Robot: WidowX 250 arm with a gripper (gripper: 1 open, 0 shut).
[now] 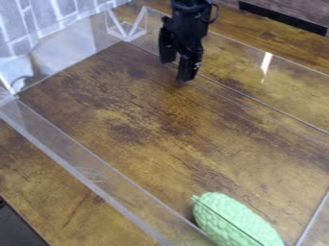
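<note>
A black gripper (180,58) hangs at the back of the clear-walled enclosure, its fingers apart with nothing seen between them. A pale green, bumpy, oblong vegetable-like object (234,219) lies at the front right corner of the enclosure, far from the gripper.
Transparent walls (71,159) border the wooden floor (154,125), whose middle is bare. A light patterned cloth (33,29) is at the back left, and a dark strip (295,10) runs at the top right.
</note>
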